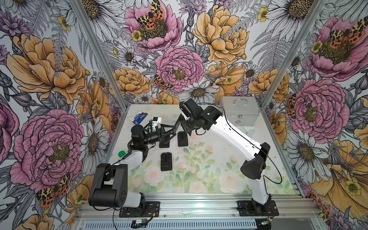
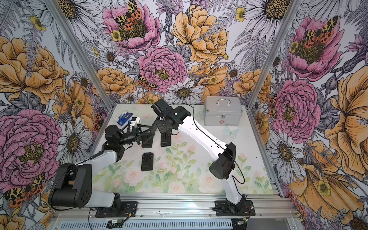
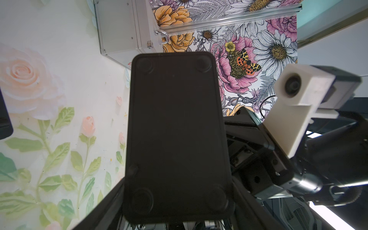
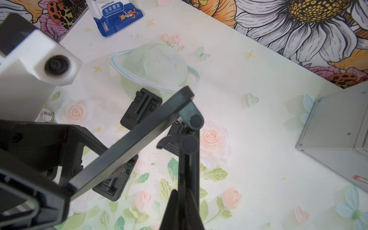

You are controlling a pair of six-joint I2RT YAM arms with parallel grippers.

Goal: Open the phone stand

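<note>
A black phone stand (image 1: 177, 125) is held up between my two arms above the back left of the table. Its flat plate fills the middle of the left wrist view, round feet showing at the corners. My left gripper is shut on the lower end of this plate. Seen edge-on in the right wrist view, the plate (image 4: 134, 138) slopes away at an angle from a jointed leg (image 4: 189, 164). Around that leg my right gripper is shut. The exact contact of the left fingers is hidden behind the plate.
Three more folded black stands lie on the table: a front one (image 1: 166, 161), a right one (image 1: 182, 138) and one below the left gripper (image 2: 147, 140). A silver case (image 2: 222, 111) stands back right, a blue packet (image 1: 140, 117) back left. The right front is clear.
</note>
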